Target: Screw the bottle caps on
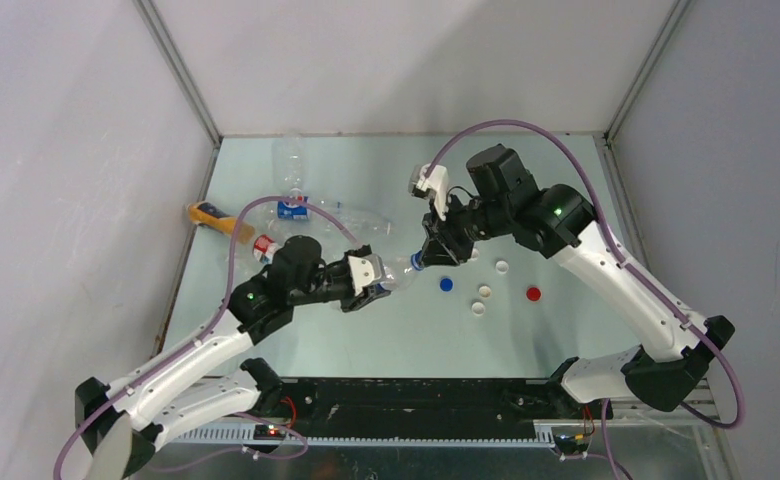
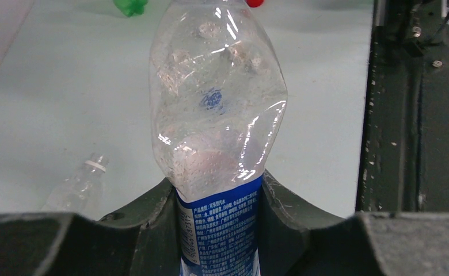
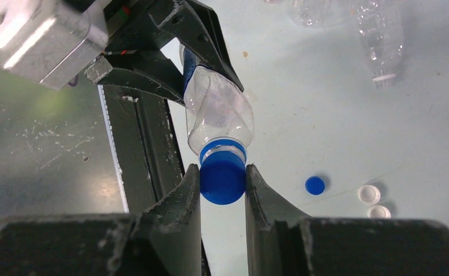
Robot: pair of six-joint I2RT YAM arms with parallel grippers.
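In the middle of the top view, my left gripper (image 1: 371,285) is shut on a clear plastic bottle (image 1: 398,272) with a blue label (image 2: 216,224), held off the table in a near-horizontal position. A blue cap (image 3: 222,181) sits on that bottle's mouth, and my right gripper is shut on it from the side opposite the left one. Loose caps lie on the table below: a blue one (image 3: 315,185), a red one (image 1: 533,293) and several white ones (image 3: 368,194).
Several bottles (image 1: 351,220) lie at the back left, one orange (image 1: 209,213). Walls close in the table (image 1: 526,340) at the sides and back. The table's front middle is mostly clear.
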